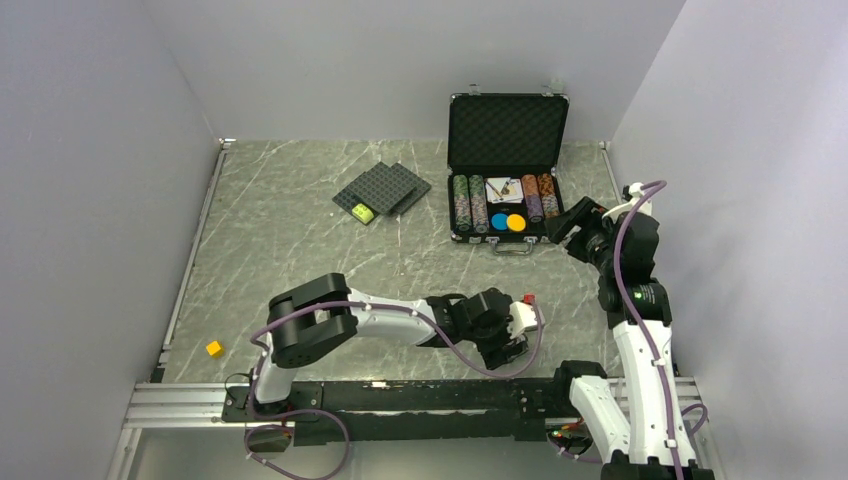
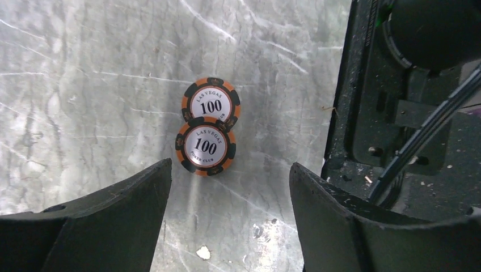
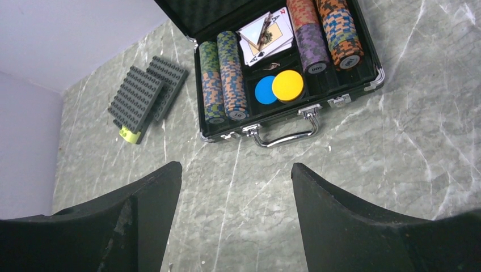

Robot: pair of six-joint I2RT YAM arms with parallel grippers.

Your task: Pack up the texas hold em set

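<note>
Two overlapping orange-and-black 100 poker chips (image 2: 205, 147) lie on the marble floor near the front edge. My left gripper (image 1: 505, 350) hangs low over them, hiding them in the top view; its fingers stand apart on either side with nothing between. The open aluminium case (image 1: 505, 205) at the back right holds chip stacks, playing cards, a blue disc (image 3: 265, 90) and a yellow disc (image 3: 287, 85). My right gripper (image 1: 570, 225) is open and empty in front of the case's right side.
Grey studded building plates (image 1: 385, 185) with a lime brick (image 1: 362, 213) lie left of the case. A small yellow cube (image 1: 214, 348) is at the front left. The middle floor is clear. A dark rail (image 2: 363, 141) borders the chips' side.
</note>
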